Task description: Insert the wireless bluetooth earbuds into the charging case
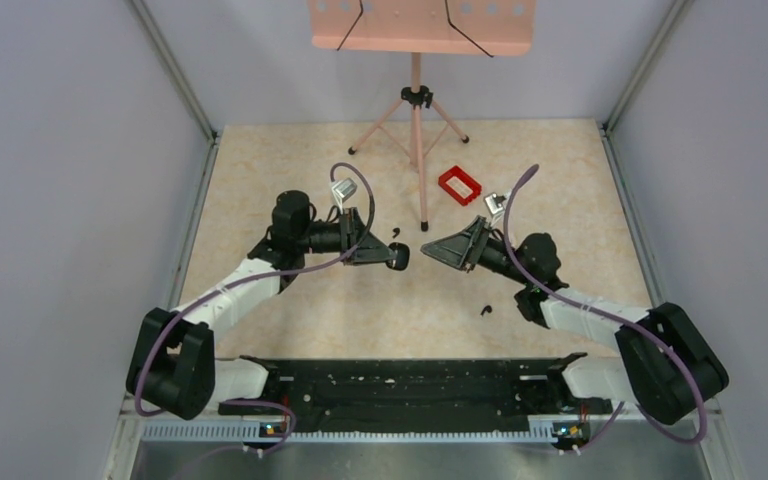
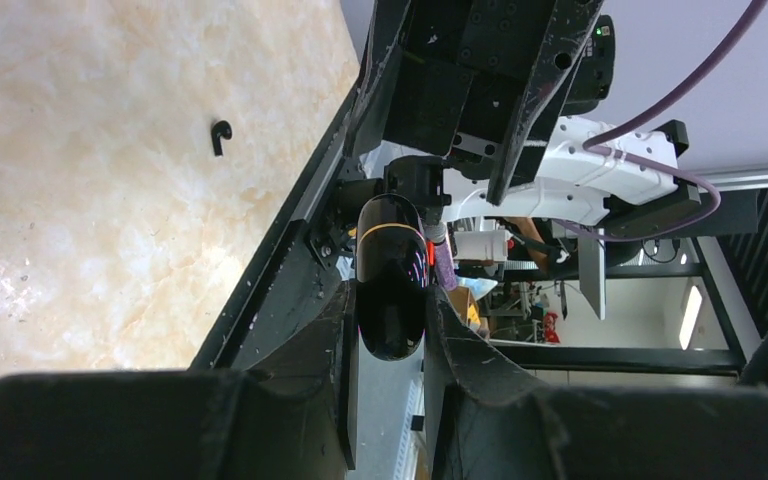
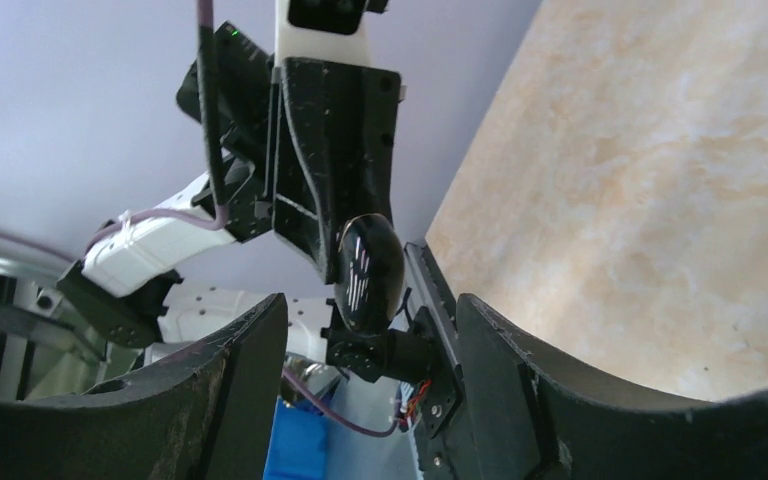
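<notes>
The glossy black charging case is held upright in my left gripper, which is shut on it; in the left wrist view the case shows a thin seam near its top. My right gripper stands apart to its right, part open and empty, with the case seen beyond its fingers in the right wrist view. One small black earbud lies on the table behind the case, another at the front right; the latter also shows in the left wrist view.
A red tray sits at the back right beside the pink stand. The tabletop is otherwise largely bare; its dark front edge runs below both arms.
</notes>
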